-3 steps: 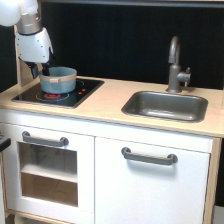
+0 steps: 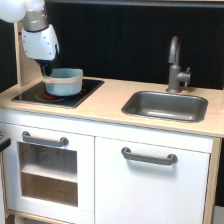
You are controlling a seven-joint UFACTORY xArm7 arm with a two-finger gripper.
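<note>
A light blue-grey pot [image 2: 64, 86] is on the black stovetop [image 2: 90, 88] at the left of the counter. The white arm comes down from the upper left, and its dark gripper [image 2: 46, 70] is right at the pot's left rim. The fingers are small and dark here, so whether they grip the pot or only touch it cannot be made out. Any handle on the pot's left side is hard to see.
To the right, a metal sink [image 2: 166, 105] is set into the wooden counter [image 2: 107, 101], with a tall grey faucet [image 2: 176, 65] behind it. Bare counter lies between stovetop and sink. Below are a windowed cabinet door [image 2: 86, 176] and a white door [image 2: 150, 190], both with grey handles.
The arm and its gripper have moved a little to the right. The pot has shifted slightly right too, and some red marks seen on the stovetop earlier no longer show.
</note>
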